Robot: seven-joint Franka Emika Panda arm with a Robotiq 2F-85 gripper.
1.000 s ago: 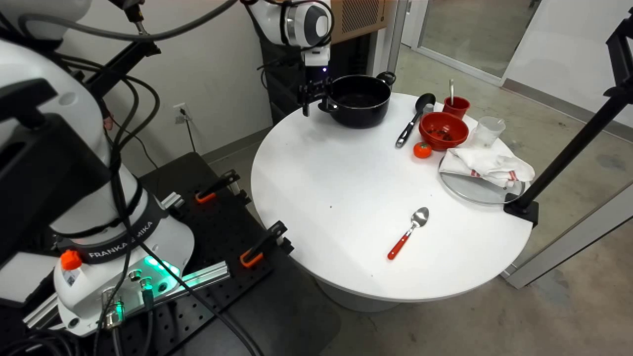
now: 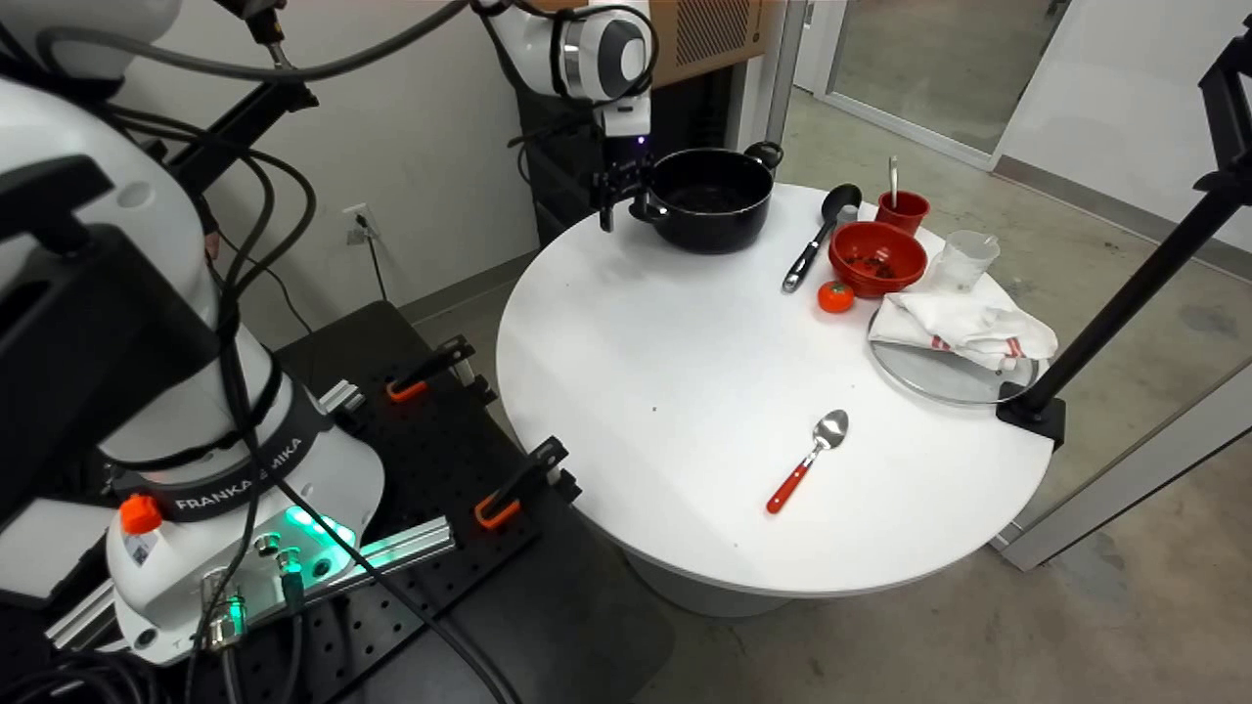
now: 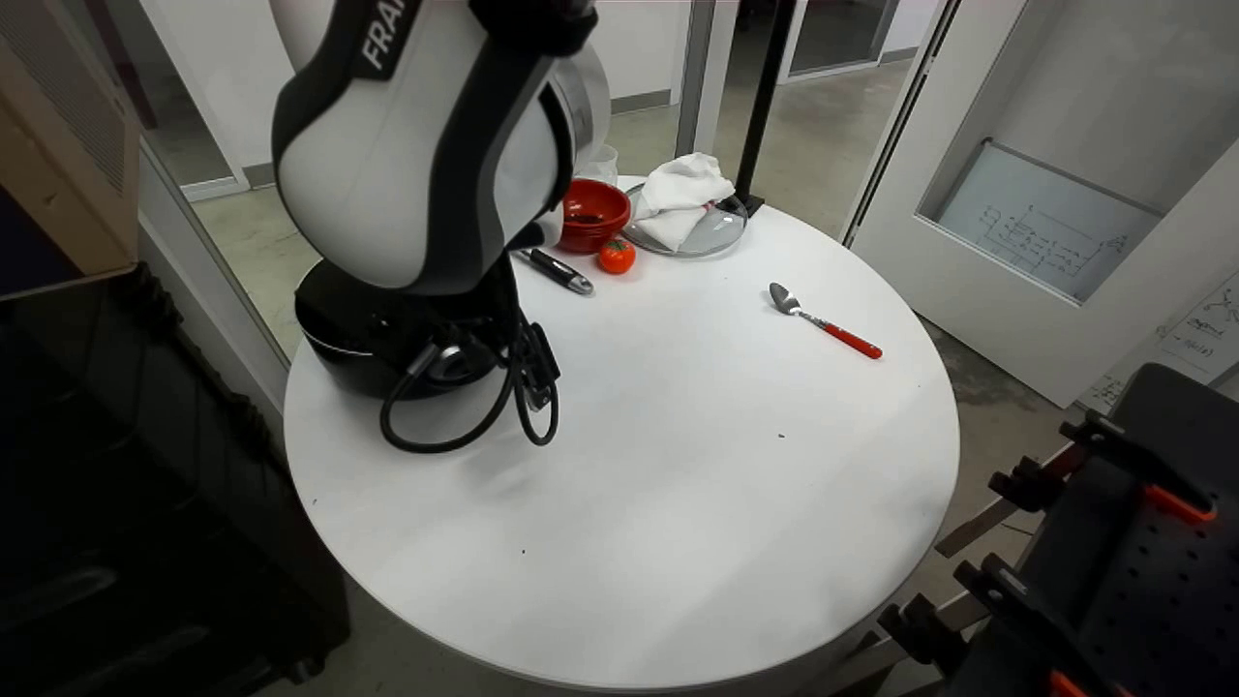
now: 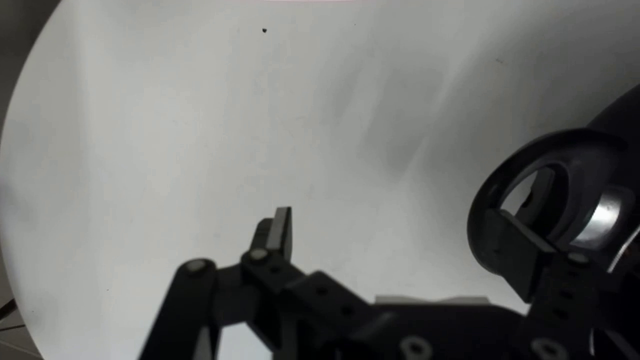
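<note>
A black pot (image 2: pixel 711 209) stands at the far left edge of the white round table (image 2: pixel 657 340), one handle (image 2: pixel 648 211) facing my arm. My gripper is open beside that handle. In the wrist view one finger (image 4: pixel 519 249) overlaps the pot's looped handle (image 4: pixel 487 204), while the other finger (image 4: pixel 279 234) is well away over bare table. Nothing shows held between them. Whether the near finger touches the handle or sits inside its loop I cannot tell. In exterior view 2 my arm covers much of the pot (image 3: pixel 348 348).
A black ladle (image 2: pixel 810 252), red bowl (image 2: pixel 876 258), red cup (image 2: pixel 901 211), tomato (image 2: pixel 835 297), clear cup (image 2: pixel 966 260) and white cloth (image 2: pixel 957 325) on a glass lid (image 2: pixel 939 377) line the far right. A red-handled spoon (image 2: pixel 809 460) lies nearer. Mid-table is free.
Barely anything differs: the gripper and wrist have shifted very slightly in exterior view 1. The pot and the other objects stand where they were.
</note>
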